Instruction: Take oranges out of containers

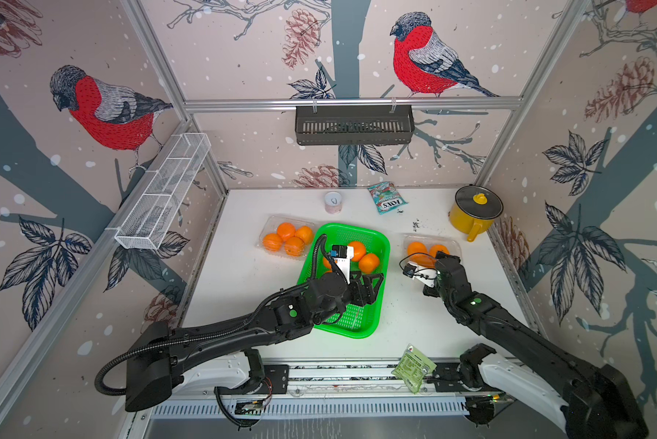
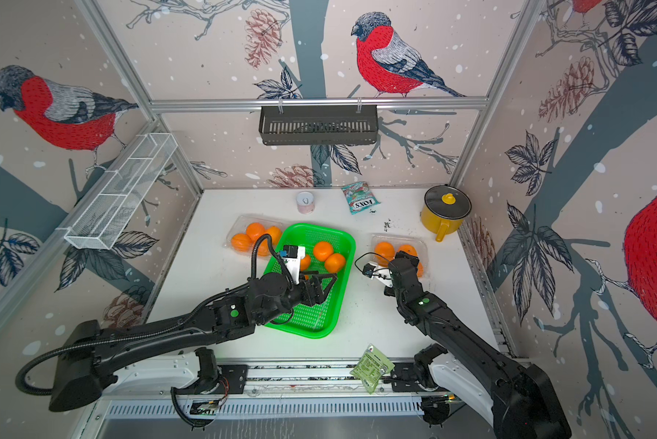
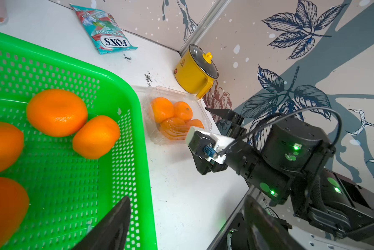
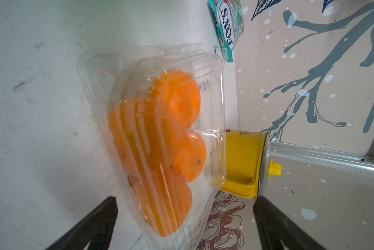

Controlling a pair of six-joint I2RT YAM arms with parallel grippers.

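Observation:
Several oranges [image 3: 57, 112] lie in the green basket [image 1: 378, 300] at the middle of the table. Over that basket's right part, my left gripper [image 1: 373, 288] is open and holds nothing. A clear plastic container [image 4: 214, 89] on the right holds several more oranges [image 4: 182, 100]. My right gripper stands open above this container's near side, its blurred fingers [image 4: 93, 227] apart with the container in sight between them. Another clear container [image 1: 268, 226] with several oranges [image 1: 272, 242] sits left of the basket, away from both grippers.
At the back right stands a yellow pot [image 1: 476, 212] with a dark lid. A teal Fox's bag [image 1: 387, 197] and a small cup [image 1: 333, 202] are at the back. A green packet [image 1: 414, 368] lies at the front edge. Bare table [image 1: 409, 322] separates basket and right container.

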